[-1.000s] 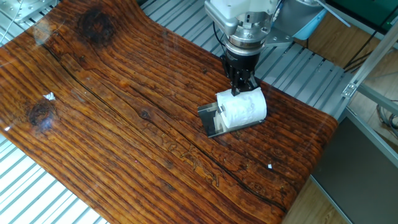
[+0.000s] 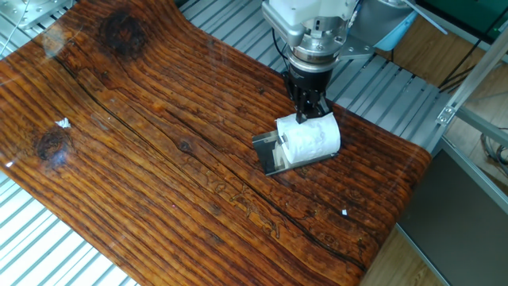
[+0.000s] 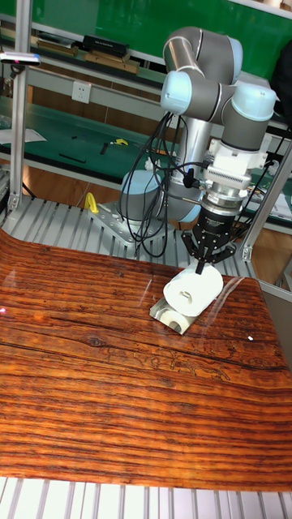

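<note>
A white paper roll (image 2: 309, 140) lies on its side over a flat metal holder (image 2: 267, 157) on the wooden table. In exterior view 3 the end of the roll (image 3: 187, 294) faces the camera, and the holder (image 3: 172, 319) sticks out from under it. My black gripper (image 2: 310, 117) points down at the roll's upper back side, its fingertips at or touching the paper. From the other side, the fingers of the gripper (image 3: 199, 268) run close together down to the top of the roll. Whether any paper is between them is too small to make out.
Small white scraps (image 2: 63, 123) (image 2: 344, 212) lie on the wooden table (image 2: 159, 159). Most of the tabletop left of the roll is clear. Behind the table are a slatted metal bench (image 3: 69, 229) and the arm's base with loose black cables.
</note>
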